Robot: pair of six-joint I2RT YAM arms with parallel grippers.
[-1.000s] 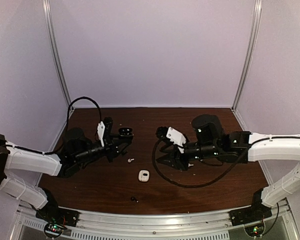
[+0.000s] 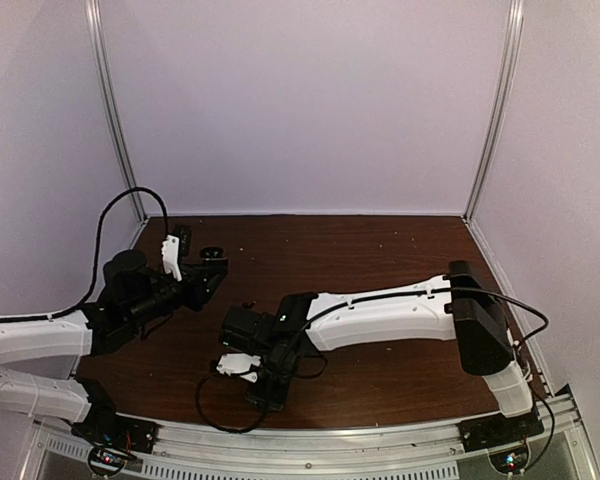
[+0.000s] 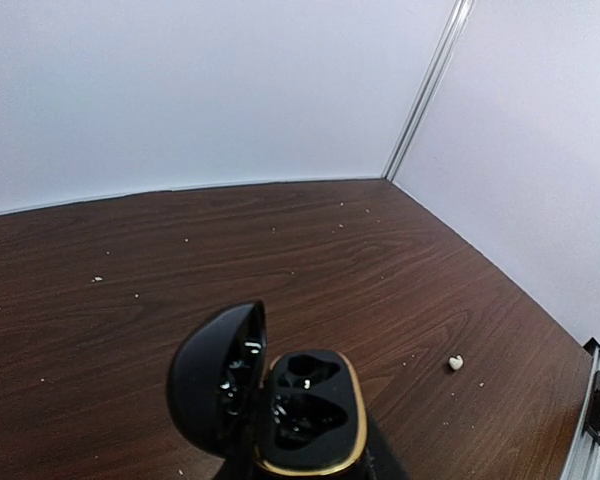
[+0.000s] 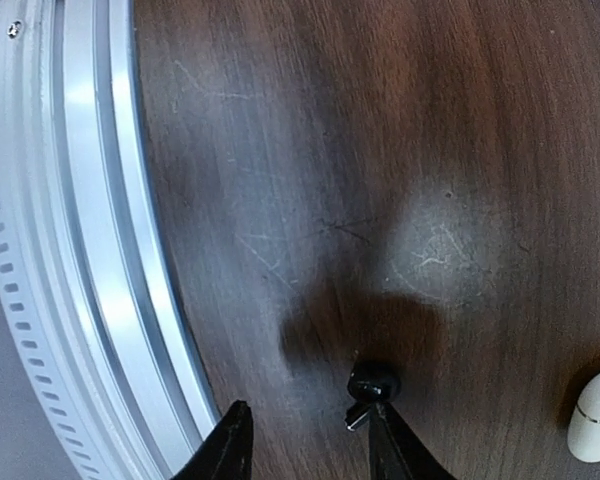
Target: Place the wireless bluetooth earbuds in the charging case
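My left gripper [image 2: 205, 262] is shut on an open black charging case [image 3: 310, 410], its lid [image 3: 205, 380] raised and two empty wells visible. In the right wrist view, a black earbud [image 4: 373, 380] lies on the table just beyond the right fingertips of my right gripper, which is open, pointing down near the front edge. A white earbud [image 3: 455, 362] lies farther off in the left wrist view. In the top view, my right arm hides the black earbud.
A white case [image 4: 597, 418] lies beside the black earbud. The metal front rail [image 4: 110, 260] borders the table [image 4: 260, 150]. The back half of the table is largely clear.
My right gripper has swung left and down toward the front edge, over the black earbud. My left gripper, with the case, has moved left.
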